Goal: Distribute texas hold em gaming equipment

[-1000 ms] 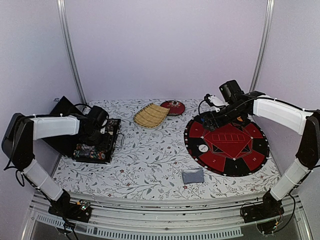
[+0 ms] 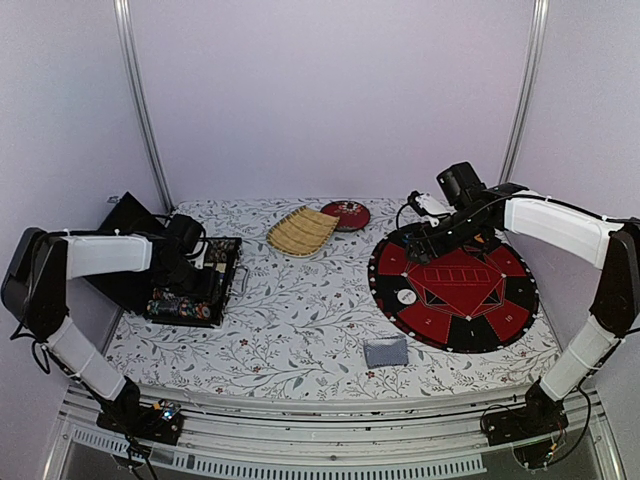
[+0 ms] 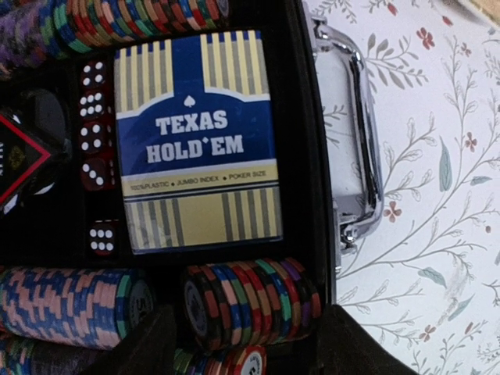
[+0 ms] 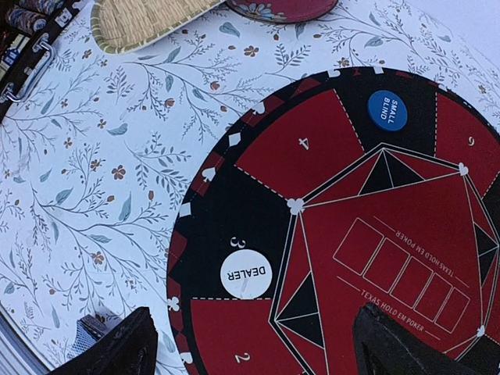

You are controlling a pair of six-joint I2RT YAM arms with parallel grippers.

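Observation:
An open black case [image 2: 181,308] lies at the left of the table under my left gripper. That gripper stands open over the case, its fingers [image 3: 152,340] on either side of a short row of mixed chips [image 3: 254,301]; no grip on them shows. In the case sit a Texas Hold'em card pack [image 3: 199,141], several red dice [image 3: 96,137] and long chip rows [image 3: 74,305]. At the right, my right gripper hangs open and empty above the round red-and-black mat [image 4: 375,234]. A white dealer button [image 4: 246,273] and a blue small blind button [image 4: 387,110] lie on the mat.
A wicker basket [image 2: 300,232] and a red round plate [image 2: 346,213] rest at the back. Near the front lies a small grey mesh item [image 2: 385,351]. The case's metal handle [image 3: 367,133] juts rightward. Mid-table cloth is clear.
The left gripper has shifted slightly to the left over the case. The right arm, the mat and the buttons look unchanged.

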